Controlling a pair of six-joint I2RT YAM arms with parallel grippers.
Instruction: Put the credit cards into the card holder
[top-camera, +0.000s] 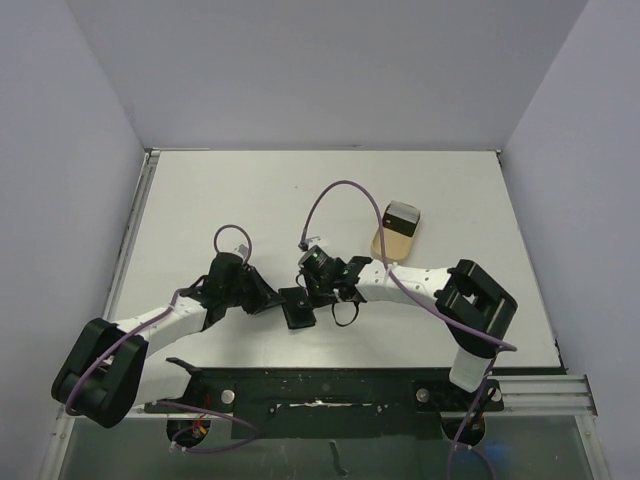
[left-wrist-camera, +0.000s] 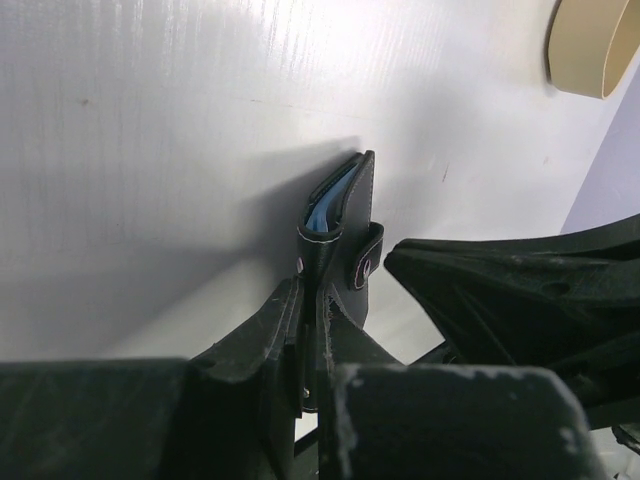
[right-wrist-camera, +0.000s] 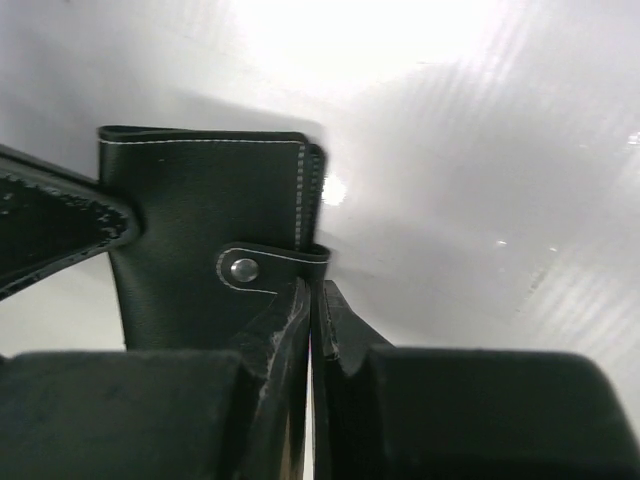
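The black card holder (top-camera: 299, 316) stands folded on the white table, front and centre. My left gripper is shut on its edge. Blue, card-like material (left-wrist-camera: 328, 205) shows between its covers in the left wrist view. A short strap with a metal snap (right-wrist-camera: 244, 270) crosses the cover towards the holder's side. My right gripper is shut at the end of that strap, with nothing seen between its fingers; whether it touches the strap is hard to tell. The left gripper's dark finger (right-wrist-camera: 60, 220) reaches the holder's opposite side in the right wrist view.
A beige open box (top-camera: 397, 243) with a dark item in it stands farther back to the right. The back and left of the white table (top-camera: 220, 190) are clear. Both arms come in low from the sides, their tips close together.
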